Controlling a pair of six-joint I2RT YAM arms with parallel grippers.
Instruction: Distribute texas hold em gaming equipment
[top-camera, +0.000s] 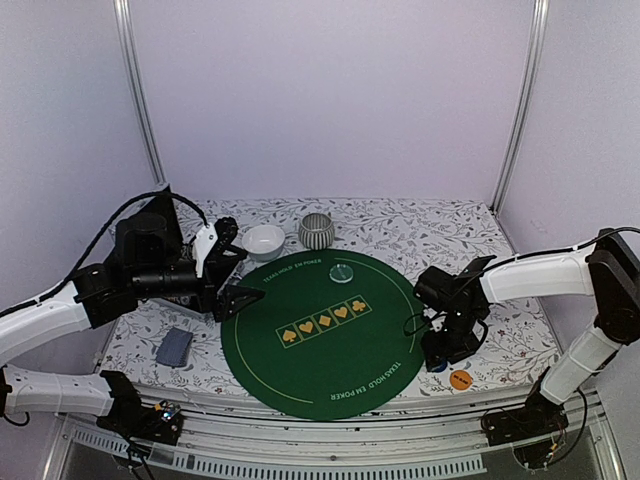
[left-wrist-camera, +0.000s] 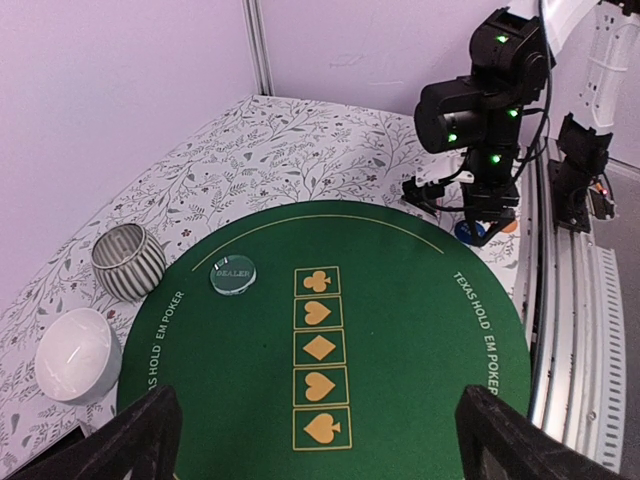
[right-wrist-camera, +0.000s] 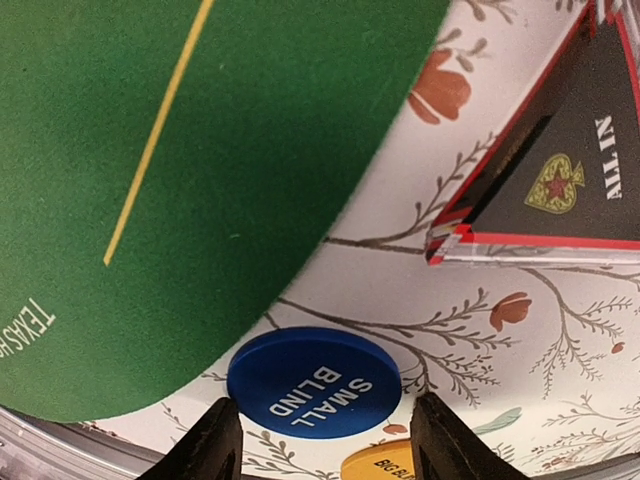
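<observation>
On the patterned table by the right edge of the green poker mat lies the blue SMALL BLIND disc. My right gripper is low over it, its part-open fingers on either side. A gap shows between the disc and the right finger; the left fingertip meets or overlaps its other edge. An orange disc lies close by. The clear DEALER disc rests on the mat. Over the mat's left side my left gripper hangs open, with nothing between its fingers.
A clear-and-red ALL IN piece stands near the right gripper. Behind the mat are a white bowl and a striped cup. A dark blue card stack sits at the left. The mat's middle is free.
</observation>
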